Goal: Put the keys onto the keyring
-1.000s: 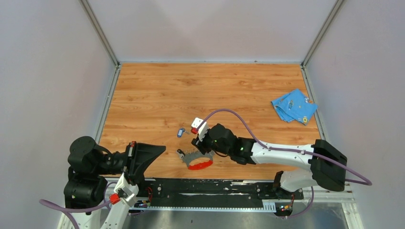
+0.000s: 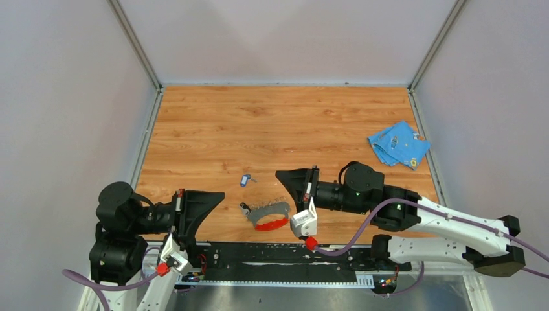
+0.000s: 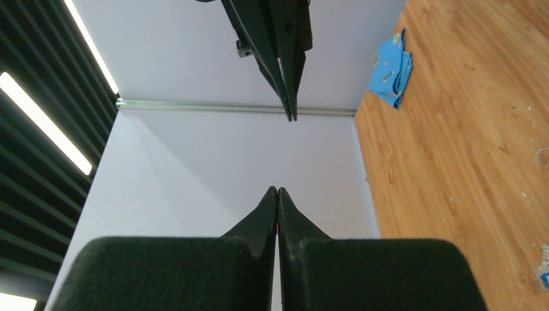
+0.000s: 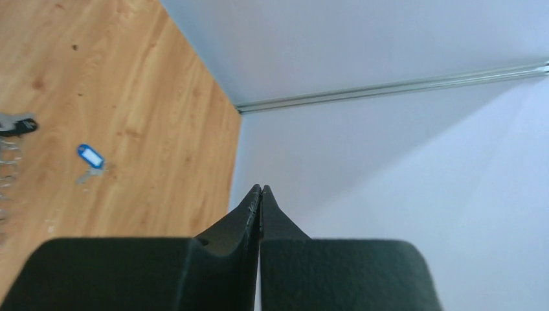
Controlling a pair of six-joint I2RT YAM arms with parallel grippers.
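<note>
Keys with a blue tag (image 2: 245, 179) lie on the wooden table, also visible in the right wrist view as the blue tag (image 4: 90, 155). My left gripper (image 2: 222, 195) is shut at the lower left, nothing between its fingers. My right gripper (image 2: 278, 173) hangs right of the keys, also shut and empty, its fingers (image 4: 239, 223) meeting at the tips. Whether a separate keyring is with the tag is too small to tell.
A grey and red toothed tool (image 2: 272, 223) lies in front of the keys. A folded blue cloth (image 2: 398, 146) is at the right. The back of the table (image 2: 272, 116) is clear, with white walls around.
My right arm has risen and swung round from over the tool, its gripper now pointing left above the table's middle right. The left arm has barely moved. The objects are unchanged.
</note>
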